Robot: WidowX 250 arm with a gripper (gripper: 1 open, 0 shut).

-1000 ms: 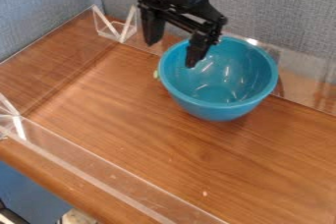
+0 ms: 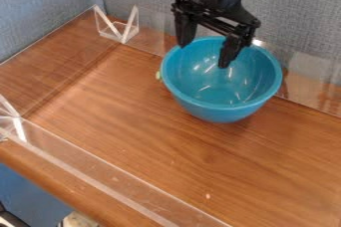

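Note:
My black gripper (image 2: 204, 40) hangs at the top centre of the camera view, its two fingers apart and open, over the back left of a teal bowl (image 2: 221, 92). The bowl stands on the wooden table (image 2: 134, 161). A small pale object (image 2: 159, 75) shows at the bowl's left edge, mostly hidden by it. I see nothing held between the fingers.
A small clear frame (image 2: 116, 28) stands at the back left. Clear plastic edging runs along the table's back and front left. Grey padded walls close the back and left. The table is bare left and in front of the bowl.
My gripper has moved to the right over the bowl, its fingers now nearer the bowl's middle. The bowl looks unmoved.

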